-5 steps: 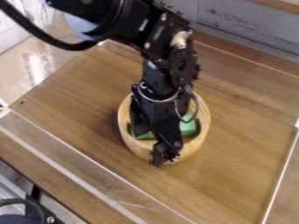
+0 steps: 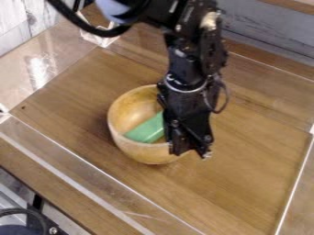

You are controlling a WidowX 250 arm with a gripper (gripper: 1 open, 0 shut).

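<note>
A wooden bowl [image 2: 128,137] sits near the middle of the table, holding a green object [image 2: 150,129]. My black gripper [image 2: 186,144] comes down from the top, over the bowl's right side, hiding that part of it. Its fingertips are at or just inside the right rim. Whether anything is between them, and how far apart they are, I cannot tell.
The wooden table [image 2: 252,170] is clear to the right, with a see-through plastic stand at the back left. Pale edging runs along its left and right sides, and a grey plank wall [image 2: 263,32] stands behind it.
The bowl has shifted left, with the green object in it. My gripper has risen from its lower, more central place over the bowl and now sits at the bowl's right side.
</note>
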